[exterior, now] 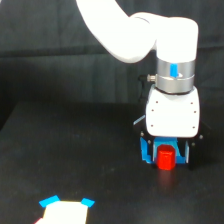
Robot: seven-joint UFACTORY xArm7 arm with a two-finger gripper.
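A small red object (166, 157) sits at the right of the dark table, with blue patches (146, 150) around it. My gripper (166, 148) points down just over and behind it, its white hand (173, 115) close above. The fingers are spread apart and do not hold the red object.
At the bottom left edge lies a white item (66, 212) with blue corners and a bit of red at its left, cut off by the frame. Bare dark table (75, 150) stretches between it and the red object. A dark curtain (60, 60) hangs behind.
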